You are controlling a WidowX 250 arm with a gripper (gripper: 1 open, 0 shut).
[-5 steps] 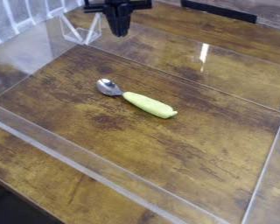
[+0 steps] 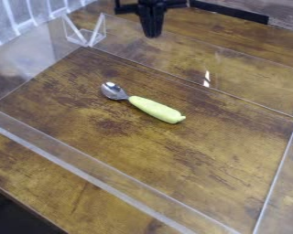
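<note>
A spoon with a steel bowl and a pale yellow-green handle [image 2: 154, 109] lies on the brown wooden surface, inside a clear-walled enclosure, left of centre. The dark gripper [image 2: 152, 27] is at the top edge, well above and behind the spoon, mostly cut off by the frame. Its tip looks narrow, with nothing visible between the fingers; it appears shut.
Clear plastic walls [image 2: 67, 133] surround the work area. A white ribbed panel [image 2: 15, 18] stands at the back left, and a dark strip [image 2: 241, 14] runs along the back right. The wooden floor around the spoon is clear.
The gripper has moved right from where it was about a second ago. The spoon has not moved.
</note>
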